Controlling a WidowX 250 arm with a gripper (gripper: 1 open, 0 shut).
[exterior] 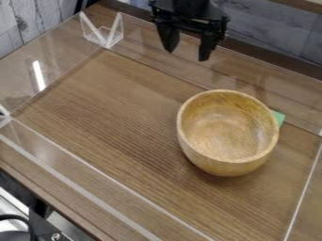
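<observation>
A black robot gripper (187,42) hangs at the top centre of the view, with its fingers apart and pointing down at bare wooden table. A wooden bowl (227,132) sits on the table at the centre right, below and in front of the gripper. A small green object (278,118) lies just behind the bowl's right side, partly hidden by it.
The wooden table (101,122) is mostly clear on the left and front. A clear plastic object (104,31) stands near the back left edge. Black cables show at the bottom left corner.
</observation>
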